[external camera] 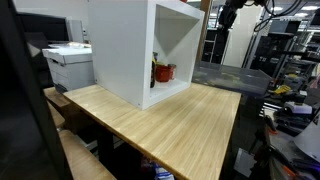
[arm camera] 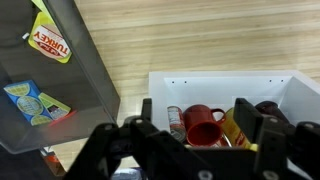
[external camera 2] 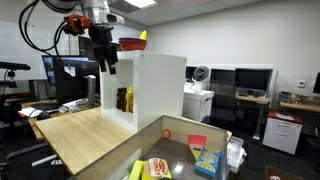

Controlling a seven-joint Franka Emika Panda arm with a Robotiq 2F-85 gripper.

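Note:
High above the wooden table (external camera 2: 75, 136), my gripper (external camera 2: 103, 64) points down with its fingers open and nothing between them. In the wrist view, the gripper spans part of the white open-fronted cabinet (arm camera: 225, 85), seen from above. Inside the cabinet are a red mug (arm camera: 203, 126), a red can-like item (arm camera: 176, 120), something yellow (arm camera: 232, 129) and a dark object (arm camera: 268, 108). The mug (external camera: 163, 73) also shows in exterior view 1, standing on the cabinet floor. The gripper is well clear of all these things.
A grey bin (external camera 2: 192, 135) beside the cabinet holds several packages, including a turkey box (arm camera: 50, 39) and a blue and yellow box (arm camera: 37, 103). A red bowl (external camera 2: 132, 44) appears on top of the cabinet. The tabletop in front (external camera: 175, 125) is bare.

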